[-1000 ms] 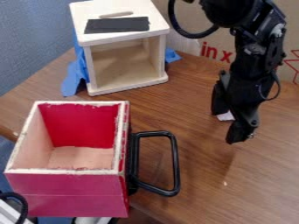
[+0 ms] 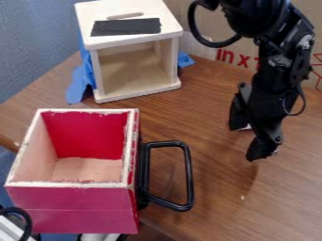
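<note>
The black robot arm hangs from the top right, its gripper (image 2: 255, 132) low over the wooden table (image 2: 227, 202) on the right side. A small pale object sits behind or beside the gripper, mostly hidden by it; whether the fingers hold anything cannot be told. An open red box (image 2: 82, 218) with a pale rim stands at the front left, a black handle (image 2: 187, 174) on its right side. A white wooden cubby (image 2: 170, 58) with a dark strip on top stands at the back left.
Blue tape lies beside the cubby. A cardboard panel (image 2: 303, 71) backs the right side. The table's left edge borders a blue-grey surface. The middle and front right of the table are clear.
The arm and gripper have shifted slightly. The box and cubby have not moved.
</note>
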